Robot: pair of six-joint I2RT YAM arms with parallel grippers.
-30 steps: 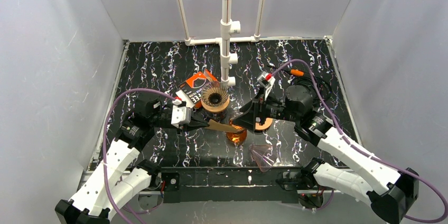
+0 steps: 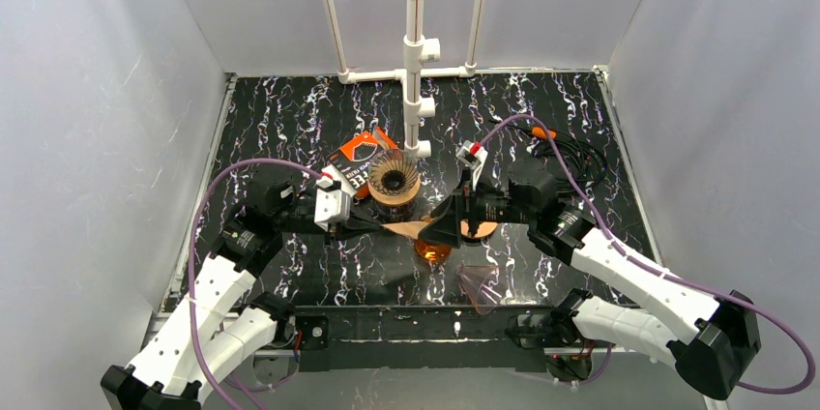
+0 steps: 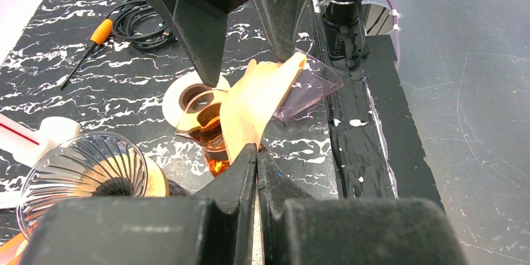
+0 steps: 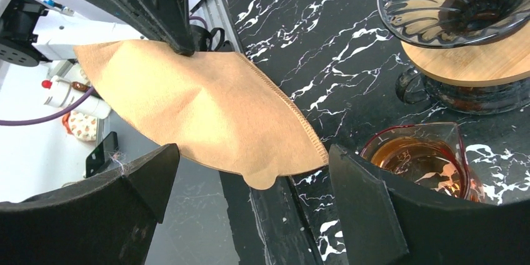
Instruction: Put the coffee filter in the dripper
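Observation:
My left gripper (image 2: pixel 381 227) is shut on one edge of the tan paper coffee filter (image 2: pixel 404 228), holding it above the table. In the left wrist view the filter (image 3: pixel 253 105) looks bent and slightly spread at its far edge. My right gripper stands open, the filter (image 4: pixel 206 109) reaching between its spread fingers; whether they touch it, I cannot tell. The ribbed glass dripper (image 2: pixel 394 170) sits behind on its wooden collar, its bowl empty of paper.
An amber glass cup (image 4: pixel 425 159) is just below the filter. A clear plastic piece (image 2: pixel 481 284) lies near the front edge. The orange filter box (image 2: pixel 356 154) is behind the dripper, with a white pipe stand (image 2: pixel 413 52) beyond and coiled cable (image 2: pixel 583 161) at right.
My right gripper has moved slightly left, further over the filter. The paper now shows a smaller, brighter face from above, partly covered by my right gripper. The left arm has stayed almost still.

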